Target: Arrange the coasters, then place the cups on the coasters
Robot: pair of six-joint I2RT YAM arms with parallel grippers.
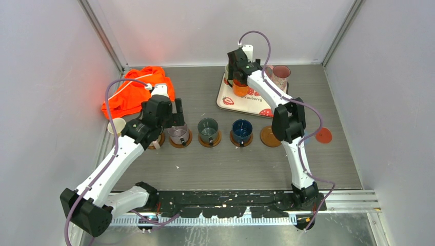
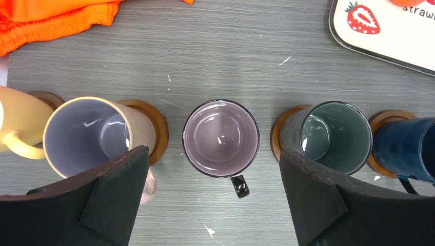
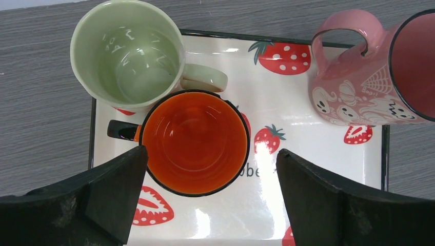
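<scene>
My right gripper hangs open over the strawberry tray (image 1: 224,105), its fingers spread to either side of the orange cup (image 3: 197,146) and empty. Black rim and black handle mark that cup, the handle pointing left in the right wrist view. Close behind it stands a pale green cup (image 3: 128,56); a pink mug (image 3: 354,84) is at the tray's right. Bare on the table is a brown coaster (image 1: 272,136), partly beside the right arm. Open too, my left gripper hovers above the mauve cup (image 2: 221,138), holding nothing.
In a row stand a dark green cup (image 1: 208,131) and a blue cup (image 1: 241,131) on coasters. A cream cup (image 2: 102,130) and a yellow cup (image 2: 23,120) are at the left. Orange cloth (image 1: 138,92) lies behind. A red disc (image 1: 323,135) is at right; the front table is clear.
</scene>
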